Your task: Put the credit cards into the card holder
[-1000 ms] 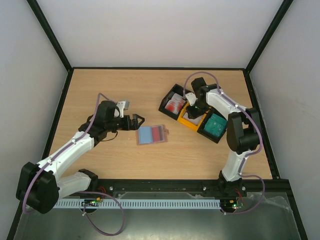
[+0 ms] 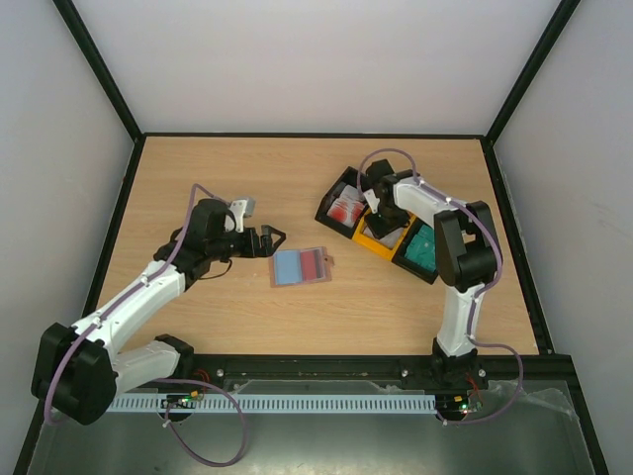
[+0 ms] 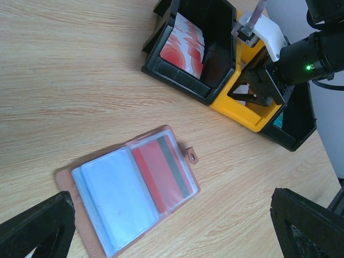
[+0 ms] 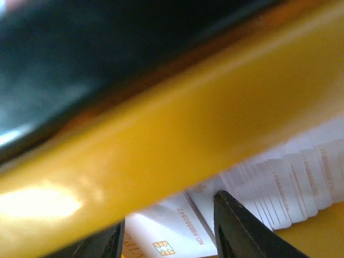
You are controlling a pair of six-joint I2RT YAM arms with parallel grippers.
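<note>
The card holder (image 2: 326, 263) lies open on the table, pink-edged, with a blue area and a red-and-grey striped one; in the left wrist view the holder (image 3: 86, 215) is below my left gripper. That gripper (image 2: 274, 240) is open and empty, just above the holder's upper edge in the top view. My right gripper (image 2: 380, 226) reaches down into the yellow box (image 2: 372, 245). Seen from the right wrist, this gripper is open over white cards (image 4: 295, 180) with orange numbers. One white card (image 4: 174, 231) shows between its fingers, ungripped.
A black box with red-and-white cards (image 2: 343, 210) adjoins the yellow box on the left, and another black box with teal cards (image 2: 422, 247) adjoins it on the right. The yellow wall (image 4: 161, 156) blocks much of the right wrist view. Table around the holder is bare.
The right arm has shifted slightly left, its gripper staying over the yellow box. My left arm and the holder look unmoved.
</note>
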